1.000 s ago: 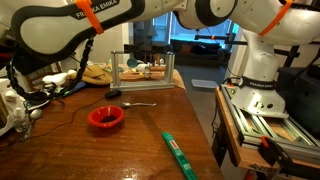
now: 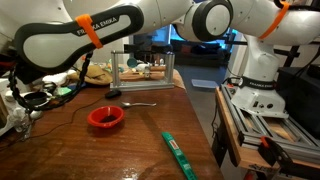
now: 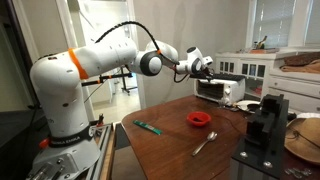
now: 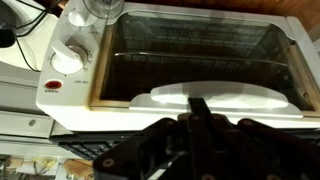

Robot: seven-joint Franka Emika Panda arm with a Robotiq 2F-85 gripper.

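Note:
In the wrist view a white toaster oven [image 4: 62,97] with a dark glass front [image 4: 190,70] fills much of the picture. A pale curved bar, seemingly its handle [image 4: 240,96], runs along one edge of the glass. My gripper is shut, its dark fingertips overlapping the bar in the picture; nothing shows between them, and whether they touch it cannot be told. From exterior view 2, the arm reaches to the far end of the table, where the oven [image 3: 212,90] stands beneath the wrist. Exterior view 1 leaves the fingertips out of clear sight at the left edge.
A red bowl [image 2: 106,117], a spoon [image 2: 139,104] and a green marker-like stick [image 2: 178,156] lie on the brown table [image 2: 75,155]. A grey rack [image 2: 143,76] stands at the back. Much of the table's near part is bare.
In exterior view 1 the forearm and wrist have shifted lower and a little to the right at the left side. The bowl, spoon and green stick stay put.

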